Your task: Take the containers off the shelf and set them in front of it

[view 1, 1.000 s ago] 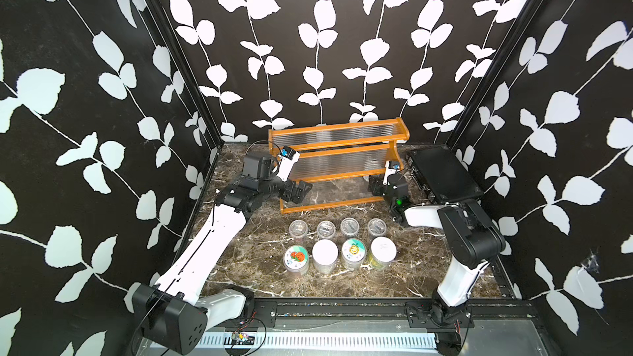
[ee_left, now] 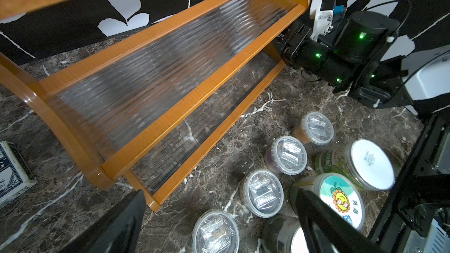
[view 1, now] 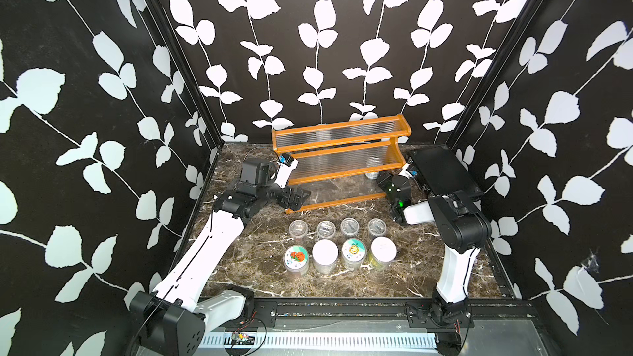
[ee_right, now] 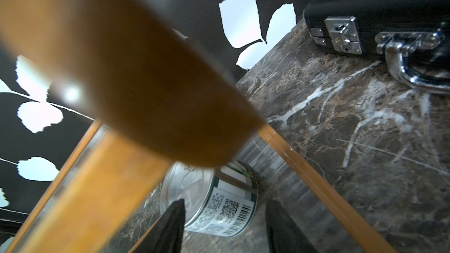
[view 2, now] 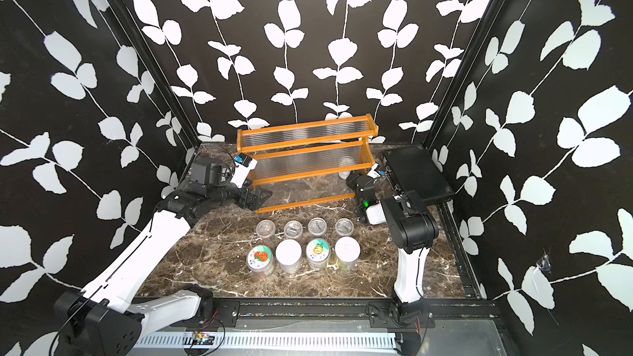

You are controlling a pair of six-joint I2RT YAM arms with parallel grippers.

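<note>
The seed jar (ee_right: 225, 206), a clear-lidded can with a green and white label and barcode, is inside the lowest tier of the orange-framed shelf (ee_right: 300, 164). Whether it stands upright is hard to tell. In the right wrist view my right gripper is part open, its blurred fingers to either side of the jar's lower part with no clear contact. A blurred orange shelf end covers the jar's upper edge. At the shelf's left front, my left gripper (view 1: 304, 197) stands open and empty, its dark fingers (ee_left: 112, 227) spread wide.
Several small clear-lidded cups (view 1: 349, 226) and larger lidded jars (view 1: 325, 255) stand in two rows before the shelf. A black case (view 1: 445, 172) lies to its right. A small printed box (ee_left: 13, 173) sits beyond its left end.
The shelf has shifted slightly to the right. My right gripper has also moved a little right, uncovering the jar in the top left view. The left arm has barely moved.
</note>
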